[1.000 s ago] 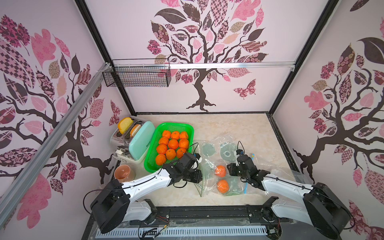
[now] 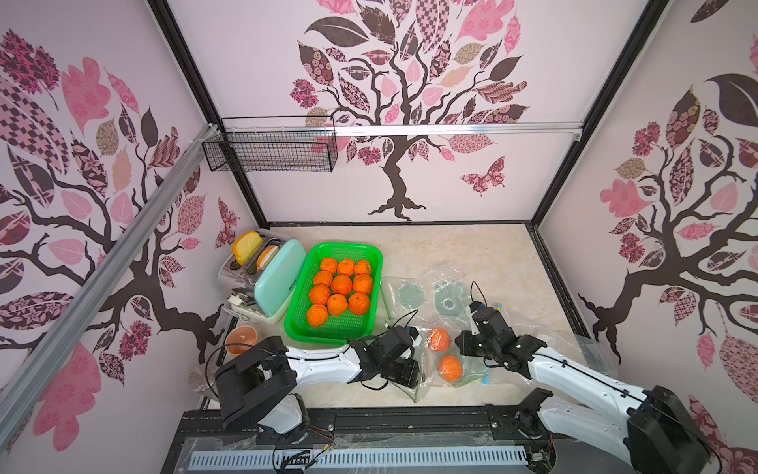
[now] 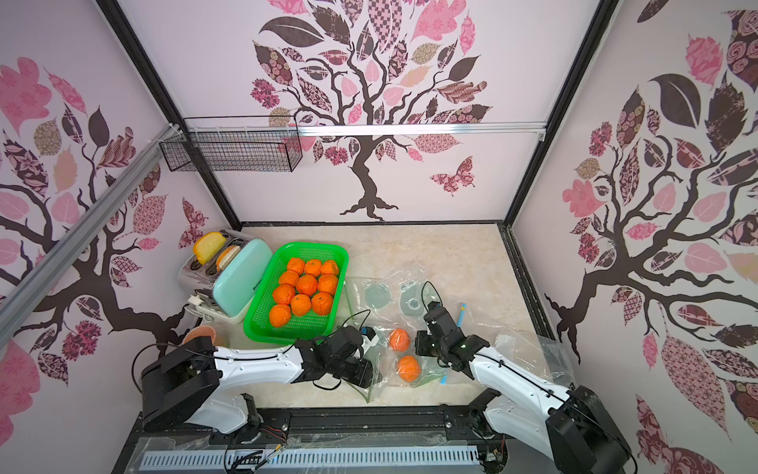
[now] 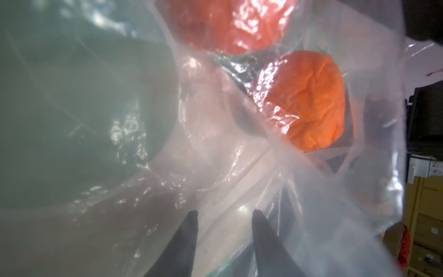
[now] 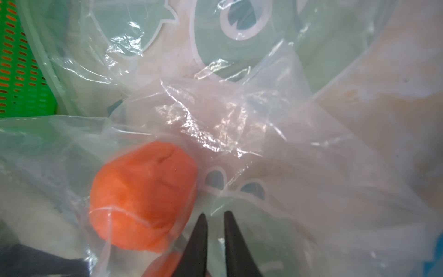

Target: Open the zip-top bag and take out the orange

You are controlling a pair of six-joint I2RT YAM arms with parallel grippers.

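Observation:
A clear plastic bag [image 4: 207, 152] lies on the table holding two oranges, the upper one [image 2: 439, 338] and the lower one [image 2: 450, 367]. My left gripper is at the bag's left part, its fingers apart amid the plastic film; whether film lies between them is unclear. My right gripper is over the bag's right part beside the oranges, its fingertips slightly apart, with no orange between them.
A green basket [image 2: 293, 324] of oranges stands to the left, beside a lidded container [image 2: 276, 280] and a peach cup [image 2: 241, 338]. More plastic bags lie behind. The back right of the table [image 2: 497, 245] is clear.
My left gripper has moved toward the front and right, and the bag with its oranges has shifted slightly right. My right arm came toward the front.

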